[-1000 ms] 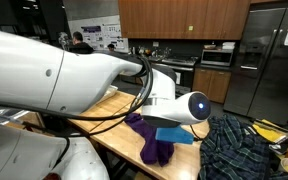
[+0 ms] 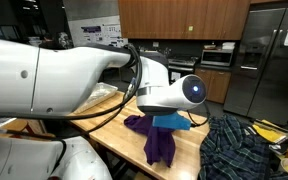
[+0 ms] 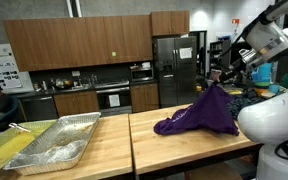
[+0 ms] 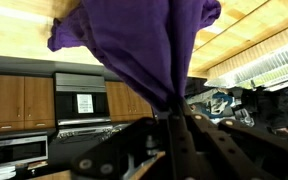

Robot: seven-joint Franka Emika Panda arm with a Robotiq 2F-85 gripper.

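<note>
A purple cloth lies crumpled on the wooden table, one part of it drawn up into a raised peak at the right in exterior view 2. At the top of that peak is my gripper. In the wrist view the cloth narrows to a point that runs in between the fingertips, where my gripper is shut on it. Exterior view 1 shows the cloth below the arm's wrist, which hides the fingers there.
A dark patterned cloth covers the right side in exterior view 1. A foil-like tray and a yellow item stand at the table's left. Bare wood lies between tray and cloth.
My arm's wrist has risen and shifted slightly left in exterior view 1. The purple cloth beneath it has been drawn up a little with it.
</note>
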